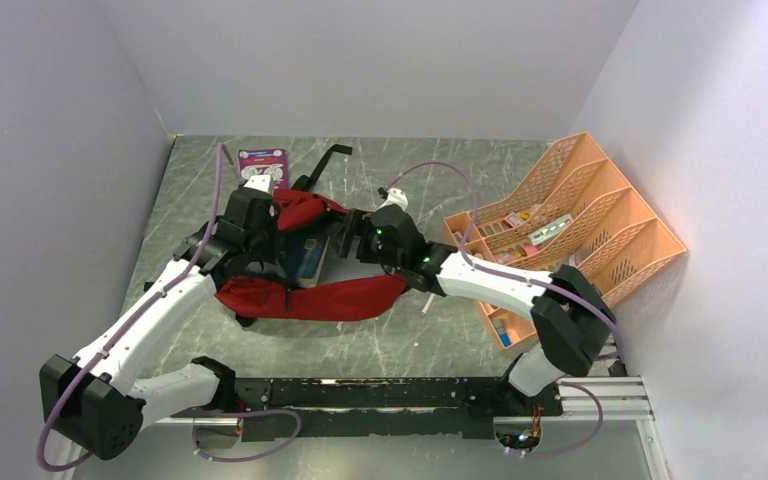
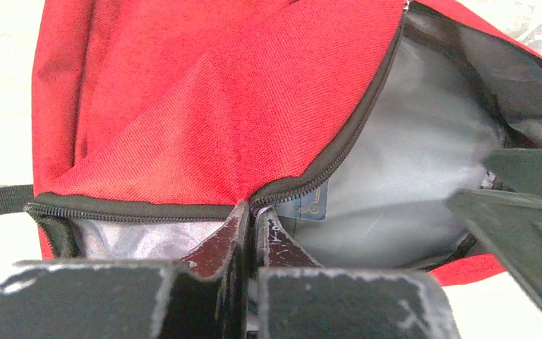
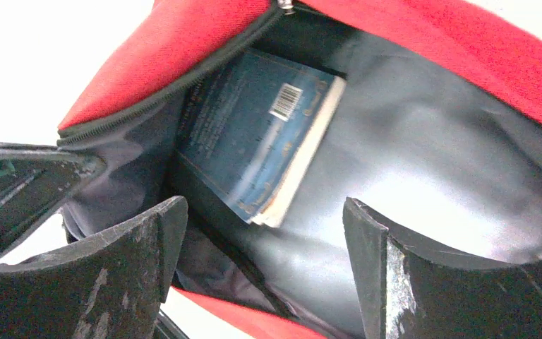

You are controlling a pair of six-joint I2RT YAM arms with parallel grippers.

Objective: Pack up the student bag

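Note:
The red bag (image 1: 340, 300) lies on the table with its zipped mouth gaping. Inside it a thick dark blue book (image 3: 254, 134) rests flat on the grey lining, barcode side up, pale page edge to the right. My left gripper is shut on the bag's black zipper edge (image 2: 289, 187) and holds the red flap. Over the opening, clear of the book, my right gripper stands open with nothing between its fingers. In the left wrist view only a corner of the book shows below the flap.
An orange divided organizer (image 1: 650, 225) with several small items stands at the right. A purple booklet (image 1: 263, 165) lies behind the bag. A white pen-like stick (image 1: 427, 304) lies right of the bag. Bag space right of the book is empty.

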